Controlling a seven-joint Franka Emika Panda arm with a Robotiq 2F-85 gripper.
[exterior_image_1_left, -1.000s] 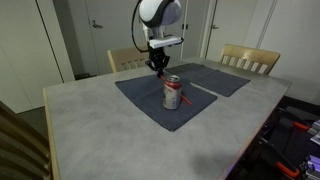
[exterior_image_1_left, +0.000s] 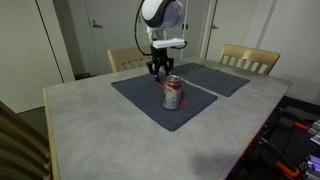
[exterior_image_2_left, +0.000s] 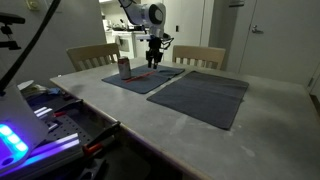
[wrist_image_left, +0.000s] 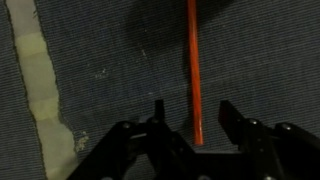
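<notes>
A thin orange stick (wrist_image_left: 195, 70) shows against a dark woven mat (wrist_image_left: 110, 55) in the wrist view. Its near end lies in the gap between the two black fingers of my gripper. Some space remains on either side of the stick, so the fingers stand part open and do not grip it. In the first exterior view a red and silver can (exterior_image_1_left: 173, 94) stands upright on the mat, hiding the middle of the stick. The arm (exterior_image_1_left: 163, 22) reaches in from the far side of the table. Its fingers are too small there to judge.
Another dark mat (exterior_image_2_left: 200, 91) lies on the table on the other side from the can. Wooden chairs (exterior_image_1_left: 248, 59) stand at the table's edges. A cream strip (wrist_image_left: 40, 95) runs along the wrist view's left. The near tabletop (exterior_image_1_left: 95, 130) is bare.
Over the last second the visible ends of the stick have shifted slightly, its far end lower and to the left. The can has stayed in place.
</notes>
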